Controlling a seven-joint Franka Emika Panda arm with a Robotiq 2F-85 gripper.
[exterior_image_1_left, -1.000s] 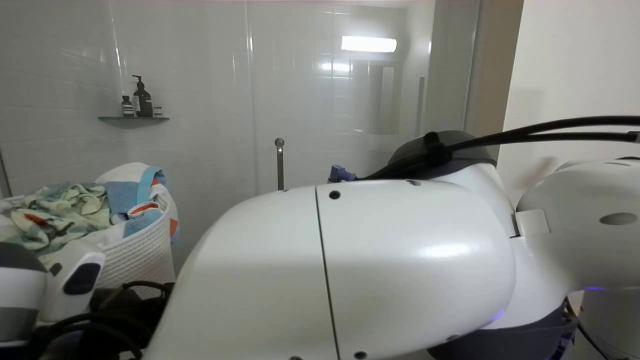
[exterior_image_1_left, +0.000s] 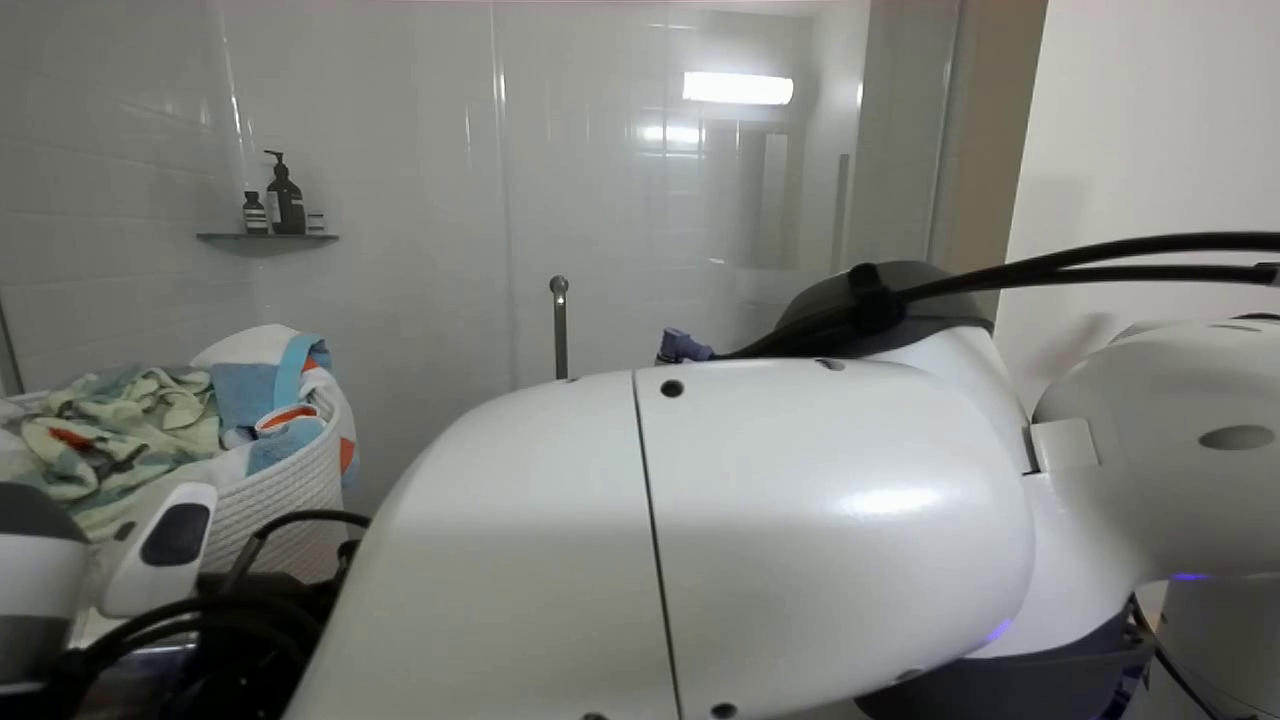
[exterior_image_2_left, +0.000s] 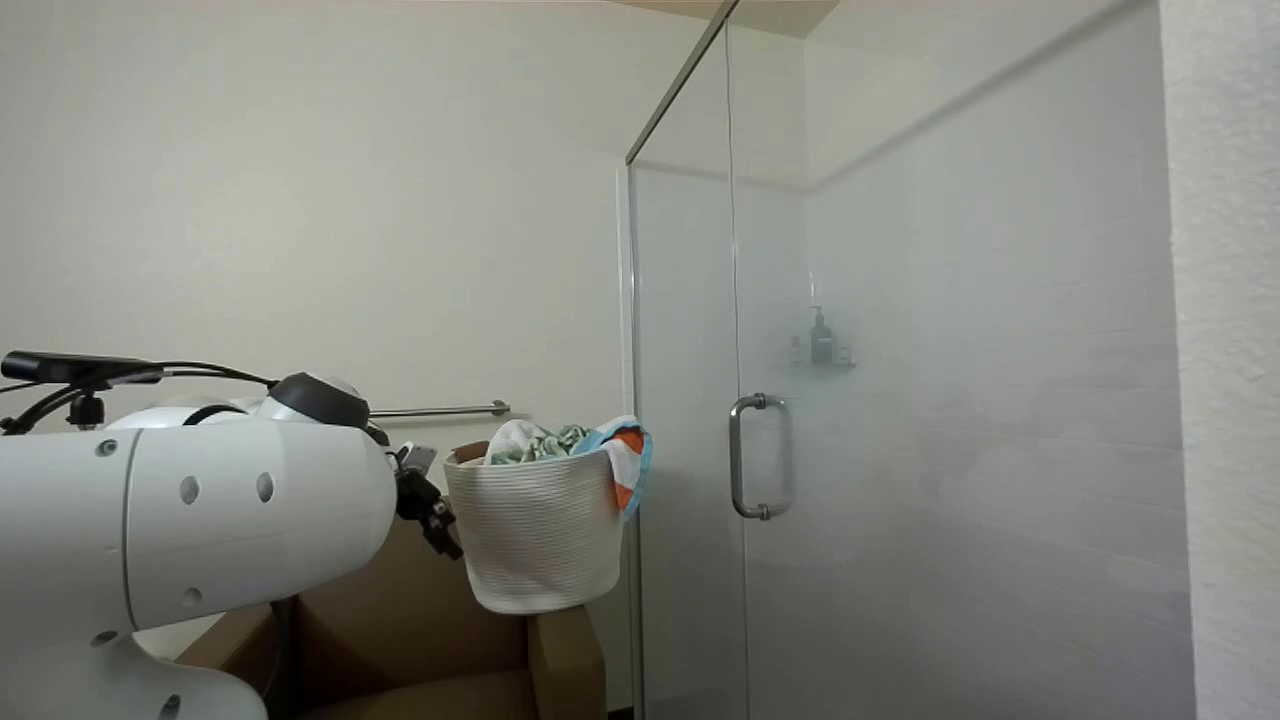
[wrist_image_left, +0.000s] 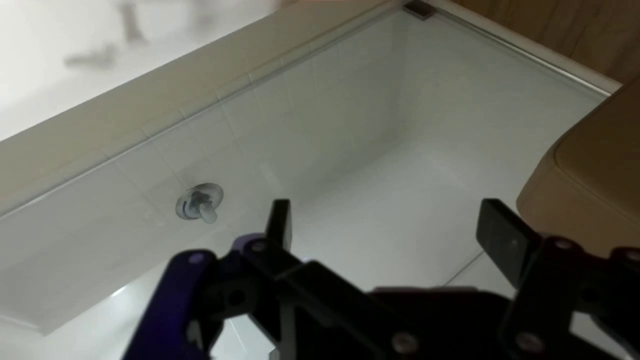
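Note:
My gripper is open in the wrist view, its two black fingers wide apart and nothing between them. In exterior view 2 the gripper (exterior_image_2_left: 434, 514) hangs tilted down at the left side of a white woven basket (exterior_image_2_left: 534, 540). Whether it touches the basket cannot be told. Towels in green, blue, white and orange fill the basket (exterior_image_1_left: 282, 510); a striped towel (exterior_image_2_left: 629, 466) drapes over its right rim. My arm hides most of the gripper in exterior view 1.
Behind the basket is a glass shower with a metal door handle (exterior_image_2_left: 738, 456). A shower valve (wrist_image_left: 199, 203) shows through the glass. Dark bottles stand on a corner shelf (exterior_image_1_left: 268, 238). A brown armchair (exterior_image_2_left: 414, 624) sits below, its side (wrist_image_left: 591, 174) close on the right in the wrist view.
In exterior view 1 my wrist has turned and shifted slightly, with its cables and black parts sitting higher. The basket and towels look unmoved.

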